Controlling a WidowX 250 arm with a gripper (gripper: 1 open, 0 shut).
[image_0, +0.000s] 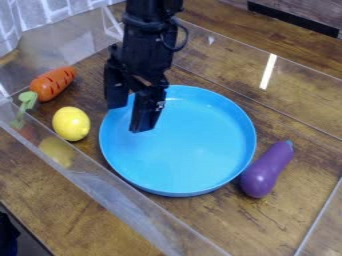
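The black gripper (128, 102) hangs over the upper left part of a round blue plate (181, 150), open, its fingers pointing down. A yellow lemon (71, 123) lies left of the plate, and an orange carrot (54, 82) with a green top lies behind it at the far left. A purple eggplant (267, 168) lies at the right of the plate.
The wooden floor of the workspace (267, 100) is mostly clear at the back right. A clear plastic wall runs along the front left, and another edge shows at the right.
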